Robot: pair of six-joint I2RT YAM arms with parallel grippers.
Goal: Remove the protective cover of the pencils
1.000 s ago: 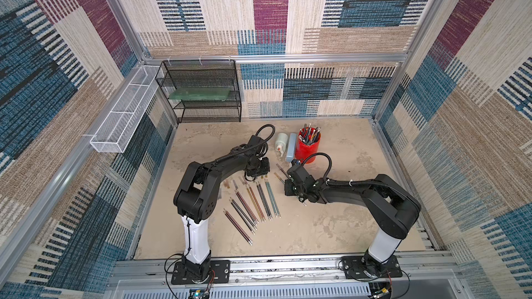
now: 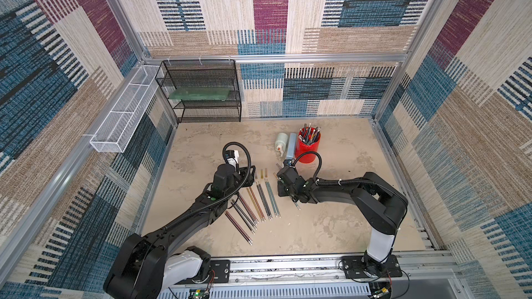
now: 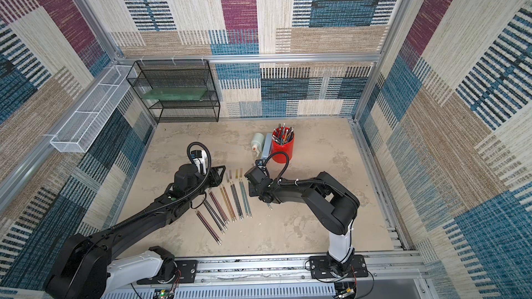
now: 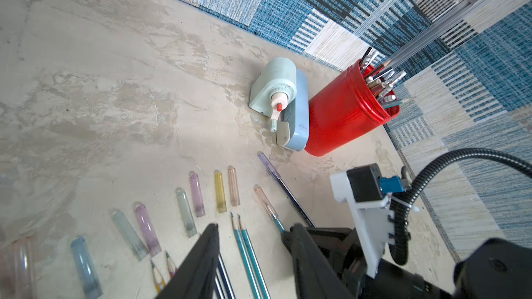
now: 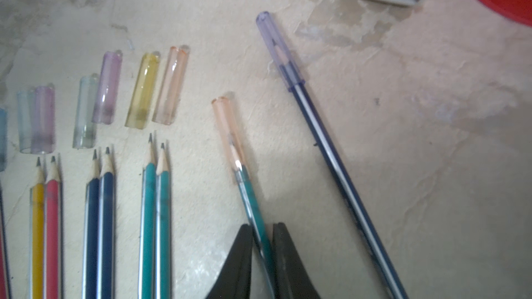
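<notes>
In the right wrist view, a teal pencil with an orange clear cover on its tip passes between the parted fingers of my right gripper. To its right lies a dark blue pencil wearing a purple cover. Uncapped pencils, such as the teal pair, lie to the left, with loose covers such as a yellow one beyond their tips. My left gripper is open in the left wrist view, held above the pencils, with nothing gripped.
A red cup of pencils, a blue box and a pale green sharpener stand at the back. A black mesh rack occupies the back left corner. The table's right side is largely clear.
My left arm has swung left and toward the front, its gripper turning to point rightward. The right gripper has shifted slightly left, over the capped teal pencil.
</notes>
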